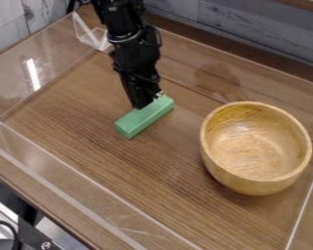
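Note:
A light green rectangular block (142, 120) lies diagonally on the wooden table. The black gripper (148, 99) comes down from the top, with its tip just above the upper part of the block. Whether its fingers are open or shut cannot be made out.
A large pale yellow bowl (256, 144) stands on the right of the table. The left and front of the table are clear. A wall runs along the back right, and a dark cable lies at the lower left corner.

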